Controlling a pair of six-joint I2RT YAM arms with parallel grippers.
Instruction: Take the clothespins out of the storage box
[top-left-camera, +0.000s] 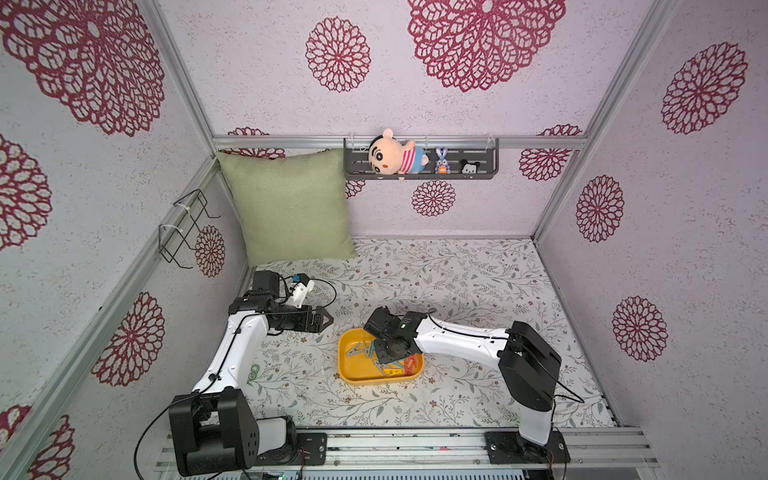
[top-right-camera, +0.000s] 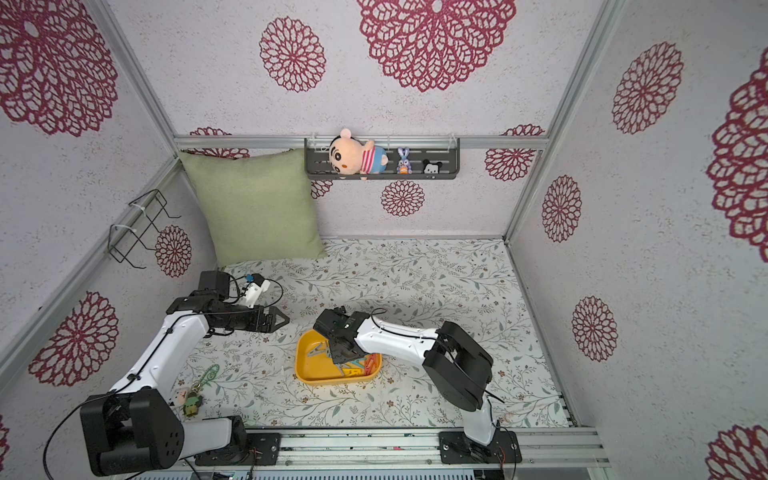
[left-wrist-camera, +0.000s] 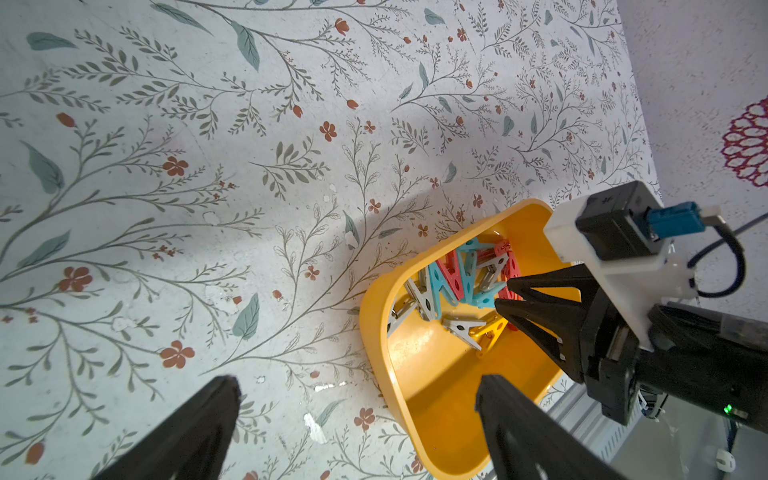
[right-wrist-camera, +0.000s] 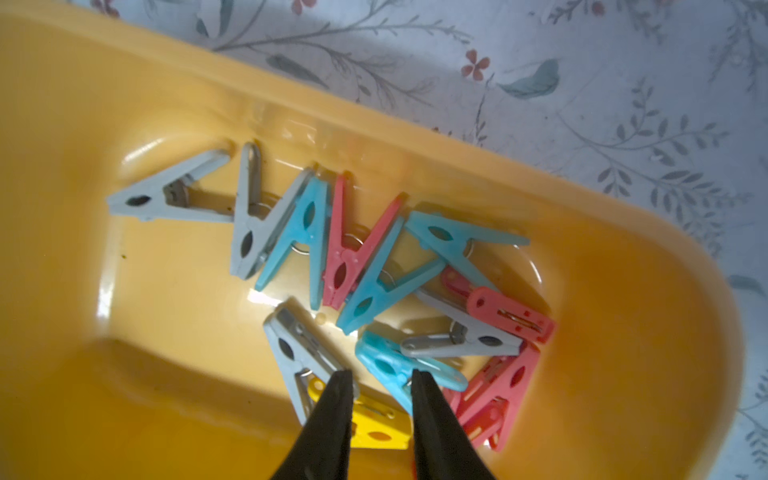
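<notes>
The yellow storage box (top-left-camera: 345, 369) stands on the floral cloth and holds several clothespins in grey, blue, red and yellow. A row of them lies along one long wall, including a red clothespin (right-wrist-camera: 341, 268) and a grey clothespin (right-wrist-camera: 168, 192). My right gripper is over the box with its fingers parted; a yellow clothespin (right-wrist-camera: 377, 428) shows beyond the gap, and nothing is gripped. In the left wrist view the right gripper's fingers (left-wrist-camera: 552, 278) reach over the box rim. To the left of the box, my left gripper is open and empty.
A green pillow (top-left-camera: 292, 206) leans in the back left corner. Toys sit on a wall shelf (top-left-camera: 480, 172) above. Behind and to the right of the box the cloth (top-left-camera: 480, 276) is clear. A small green item (top-right-camera: 209, 374) lies near the left arm.
</notes>
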